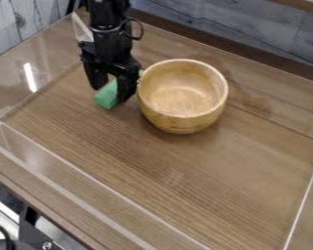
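Observation:
A small green object (112, 96) lies on the wooden table at the upper left, beside a large light wooden bowl (183, 90). My black gripper (116, 77) hangs down from the top edge just over the green object, close to it. Whether its fingers touch or hold the object is too small and dark to tell. The bowl looks empty.
The wooden table (186, 186) is clear across the front and right. A grey panelled wall (264, 29) stands along the back right, and dark space shows beyond the table's lower left edge.

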